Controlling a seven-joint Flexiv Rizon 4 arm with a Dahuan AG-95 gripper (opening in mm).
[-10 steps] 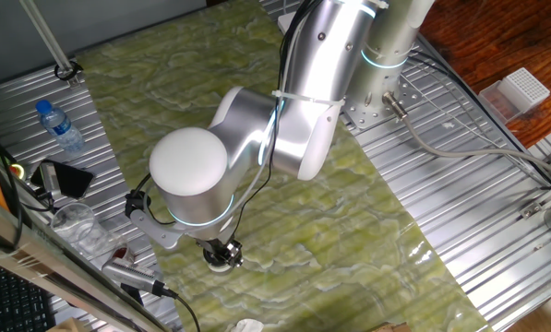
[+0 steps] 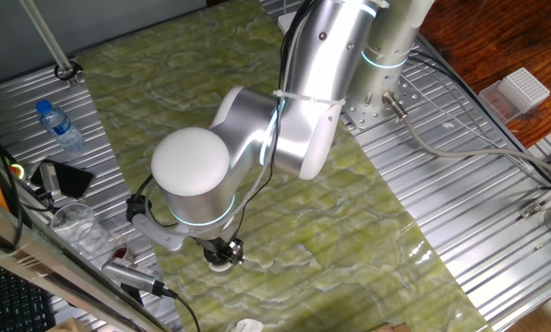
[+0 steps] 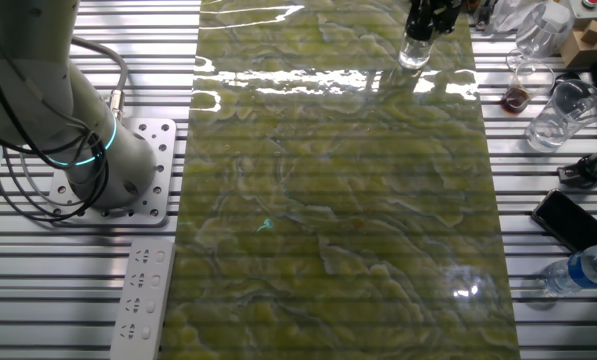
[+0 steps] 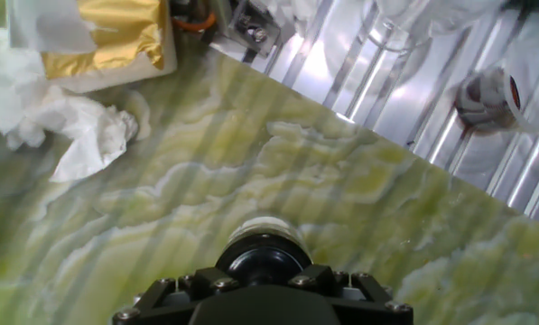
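A small clear glass container with a black top (image 4: 263,260) sits between the fingertips in the wrist view. My gripper appears shut on that black top, its fingers close against both sides. In exterior view 2 the glass body (image 3: 415,52) shows below the dark gripper (image 3: 433,15), near the far edge of the green marbled sheet (image 3: 338,180). Whether its base touches the sheet is hard to tell. From exterior view 1, the gripper (image 2: 223,253) hangs under the wrist, hiding most of the glass.
Crumpled white tissue (image 4: 84,135) and a gold-and-white pack (image 4: 116,41) lie beside the sheet's edge. Along one side stand clear cups (image 3: 563,115), a small cup of dark liquid (image 3: 516,98), a phone (image 3: 575,222) and a water bottle (image 3: 583,270). The sheet's middle is clear.
The wrist and gripper have shifted very slightly to the right in exterior view 1. Nothing else has visibly moved.
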